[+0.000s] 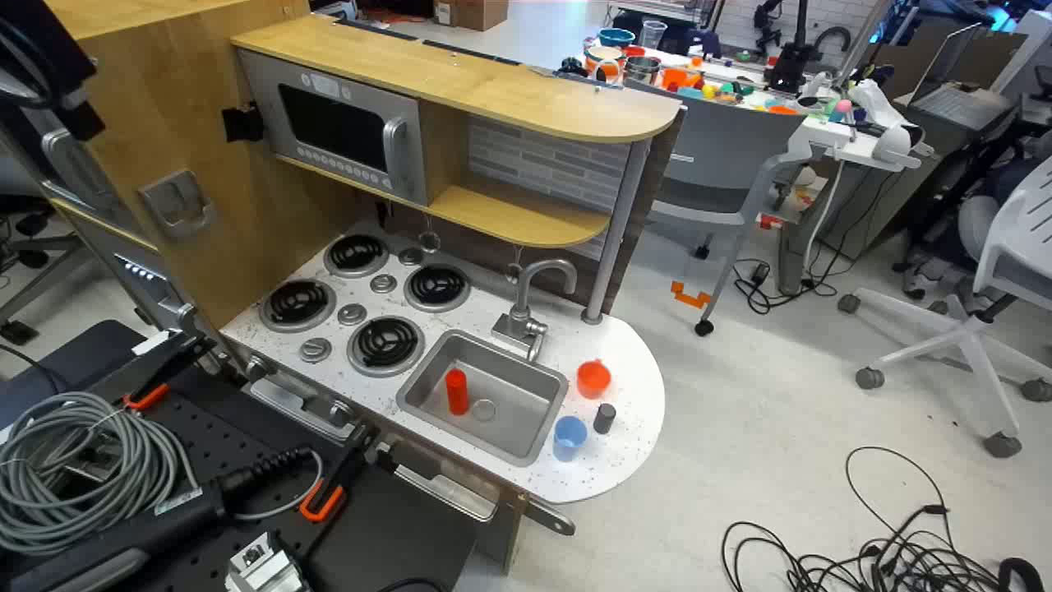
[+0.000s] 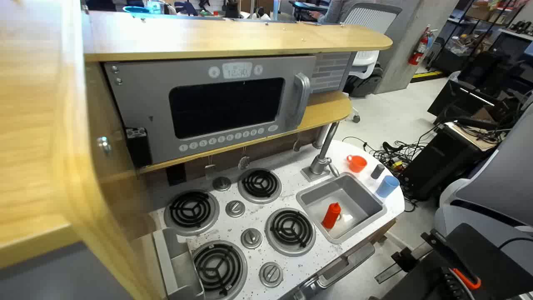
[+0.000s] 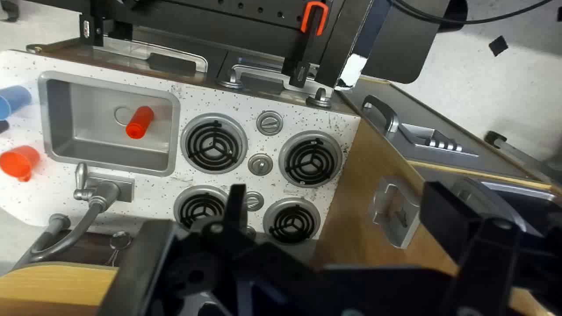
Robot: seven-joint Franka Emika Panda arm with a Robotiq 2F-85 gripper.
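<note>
My gripper is open high above the toy kitchen, its two black fingers wide apart. Nothing is held; between them the wrist view shows the stove's edge and wooden side panel well below. A red bottle (image 2: pixel 331 216) stands in the grey sink (image 1: pixel 441 360), upright or nearly so. On the white counter to the right of the sink are an orange-red cup (image 1: pixel 593 379), a small dark grey cylinder (image 1: pixel 604 418) and a blue cup (image 1: pixel 569 439). Neither exterior view clearly shows the gripper's fingertips.
Four-ring stove burners (image 2: pixel 290 231) and knobs lie left of the sink. Behind it rises the faucet (image 1: pixel 537 286). A microwave (image 2: pixel 227 107) and wooden shelf (image 1: pixel 523 212) overhang the counter's back. Coiled cable (image 1: pixel 79 474) lies on the black cart in front.
</note>
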